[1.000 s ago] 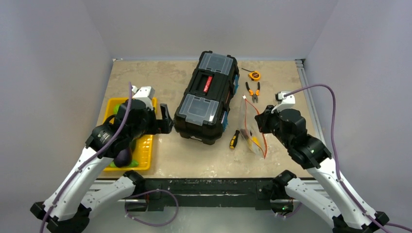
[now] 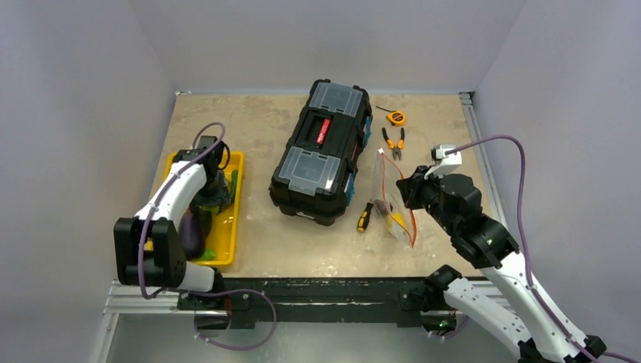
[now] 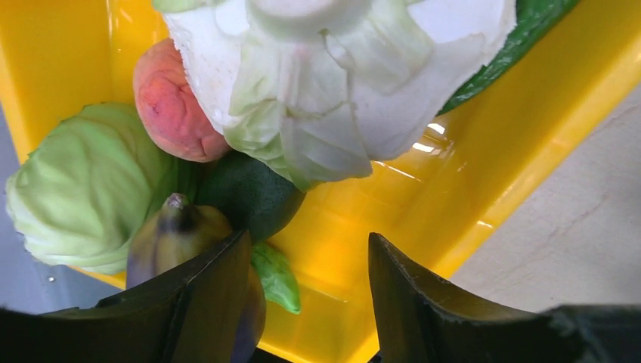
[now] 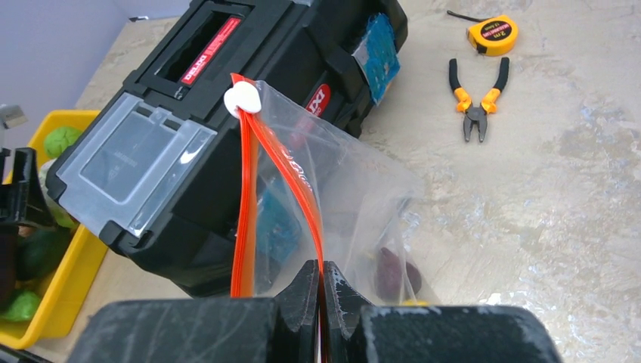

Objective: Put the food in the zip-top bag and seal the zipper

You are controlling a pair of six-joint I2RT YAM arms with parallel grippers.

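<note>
A yellow bin (image 2: 239, 198) at the left holds the food: a purple eggplant (image 2: 192, 234), a cabbage (image 3: 83, 189), a peach (image 3: 176, 102), a dark green vegetable (image 3: 253, 193), a small green pepper (image 3: 276, 277) and others. Over the bin points my left gripper, its fingers apart and nothing between them. The eggplant lies partly behind its left finger. On the right, the clear zip bag (image 4: 355, 189) has orange zipper edges and a dark item (image 4: 393, 274) plus something yellow inside. My right gripper is shut on one orange edge of it.
A big black toolbox (image 2: 321, 151) stands between the bin and the bag. Near the bag lie a screwdriver (image 2: 364, 218), pliers (image 2: 394, 144) and a tape measure (image 2: 396, 117). The table's front middle is bare.
From beside the toolbox, my left gripper has swung left over the yellow bin and now points down into it. The right arm and the bag have hardly moved.
</note>
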